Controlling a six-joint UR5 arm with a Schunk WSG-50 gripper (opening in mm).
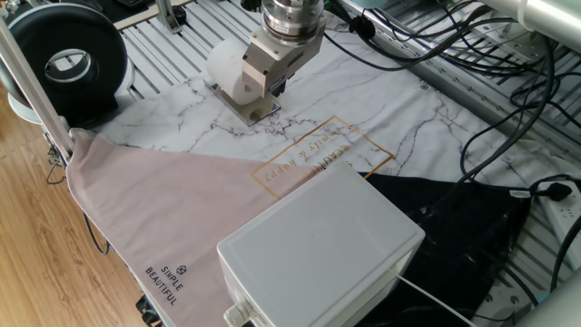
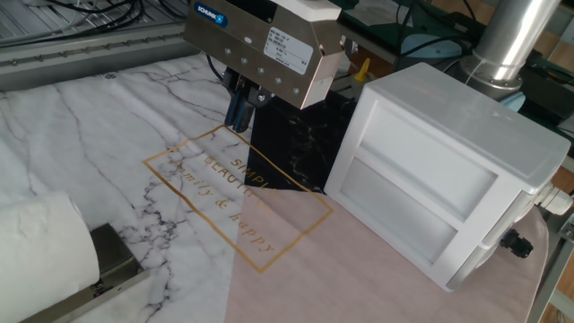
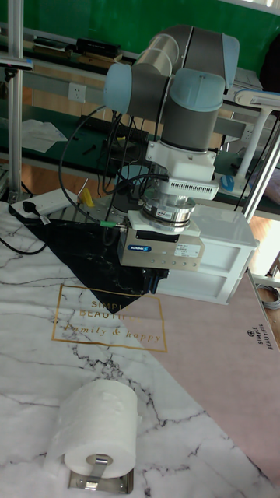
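My gripper [image 2: 238,113] hangs over the cloth with its dark fingers pointing down. They look close together in exterior view 2, and I cannot tell whether they are apart or touching; no held object shows. A white paper roll [image 3: 98,427] sits on a metal holder [image 3: 99,480] at the front of exterior view 3, well away from the gripper. In exterior view 1 the gripper's body partly covers the roll [image 1: 227,68]. Beside the gripper stands a white drawer box [image 2: 417,175], its two drawer fronts appearing closed.
A marble, pink and black cloth [image 1: 182,200] covers the table, with open room around its gold-framed lettering [image 2: 229,202]. Black cables [image 1: 508,127] run along one edge. A black ring-shaped object [image 1: 95,54] stands at a corner. A white power strip [image 3: 46,203] lies behind.
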